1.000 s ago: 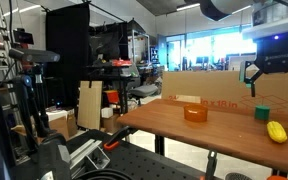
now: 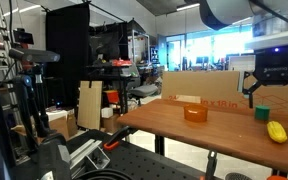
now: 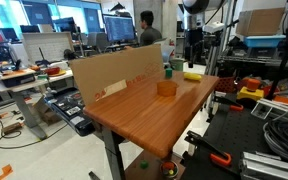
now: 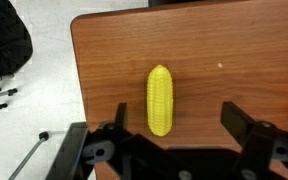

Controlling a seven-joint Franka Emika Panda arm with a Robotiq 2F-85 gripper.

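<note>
A yellow corn cob (image 4: 160, 101) lies lengthwise on the wooden table (image 4: 104, 60), between the two spread fingers of my gripper as the wrist view looks down. It sits closer to the left finger than to the right one. In exterior view 1 the open gripper hangs above the yellow corn (image 2: 276, 131), with space between them and nothing held. An orange bowl (image 2: 195, 113) rests on the table away from the gripper, and a green cup (image 2: 262, 112) stands behind the corn.
A cardboard panel (image 3: 119, 77) borders one long side of the table. The tabletop (image 3: 149, 115) in front of the bowl is clear. Around the corn the wood is bare in the wrist view, with the table's edge to the left.
The arm has come down slightly and its gripper sits a little lower over the corn. Corn, bowl and cup have stayed where they were.
</note>
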